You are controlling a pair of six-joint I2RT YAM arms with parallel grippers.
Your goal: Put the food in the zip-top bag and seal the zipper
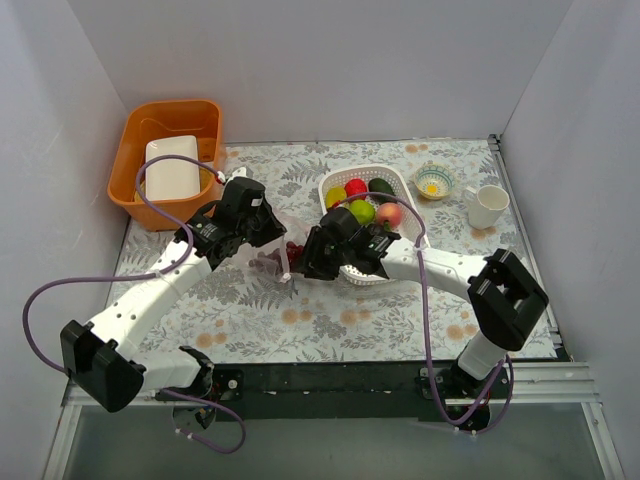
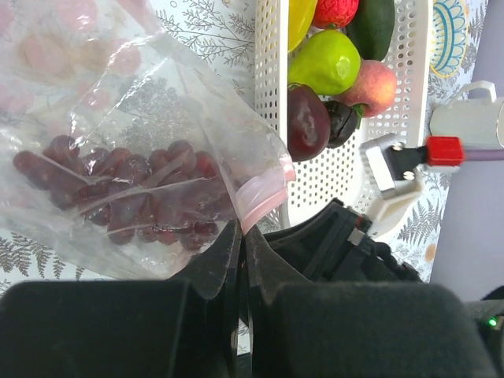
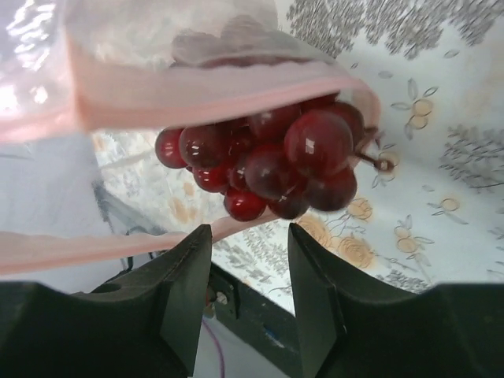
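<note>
A clear zip top bag (image 2: 118, 79) with a pink zipper edge (image 2: 266, 193) lies on the patterned cloth. Through its film shows a bunch of dark red grapes (image 2: 126, 189). At the bag's mouth, my left gripper is shut with the pink edge pinched at its fingertips. My right gripper stands open just outside the mouth, nothing between its fingers. Seen from there, the nearest grapes (image 3: 268, 157) sit in the opening between the pink edges, a stem sticking out at the right. From above, the arms partly hide the bag.
Behind the right gripper stands a white basket (image 1: 395, 173) of fruit and vegetables. An orange bin (image 1: 150, 115) holding a white container is at the back left. A small bowl (image 1: 434, 181) and a white mug (image 1: 487, 206) are at the right. The front cloth is clear.
</note>
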